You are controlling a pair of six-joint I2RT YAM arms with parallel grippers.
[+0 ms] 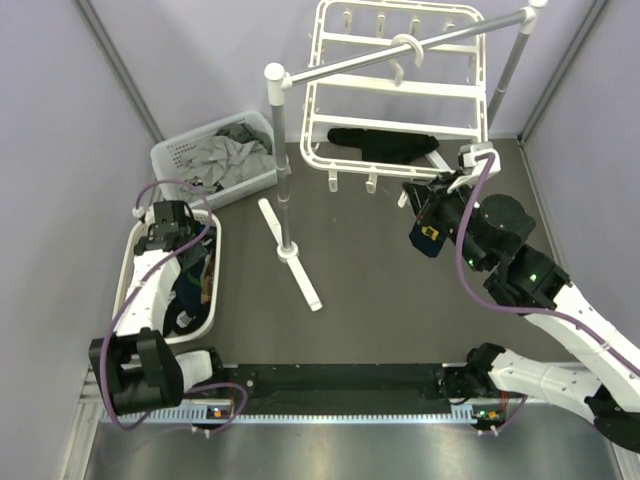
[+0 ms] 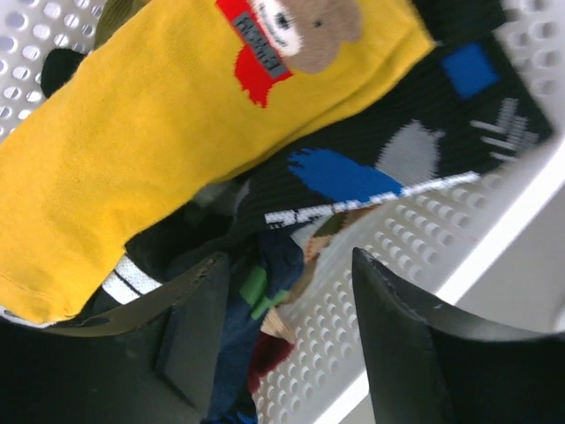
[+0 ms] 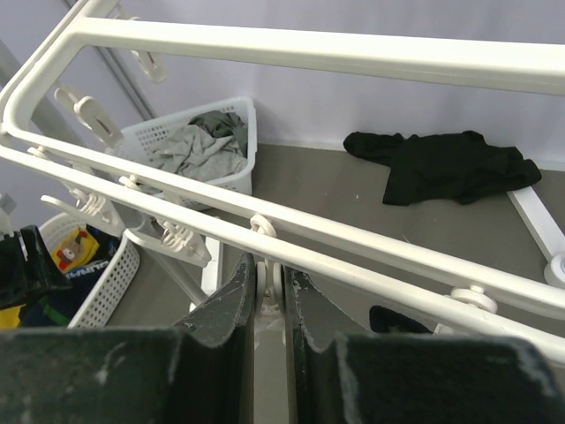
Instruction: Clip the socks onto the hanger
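The white hanger hangs from a metal rack, with several clips along its near edge. My right gripper is shut on one white clip below the front bar. A dark blue piece with a yellow mark hangs just below that gripper in the top view; how it is held is hidden. Inside the white basket, my left gripper stands open above the socks. A yellow sock with a bear face and a black sock with blue and grey patches lie ahead of its fingertips.
A second basket with grey cloth stands behind the sock basket. Black cloth lies on the floor behind the hanger. A rack post and white foot stand between the arms.
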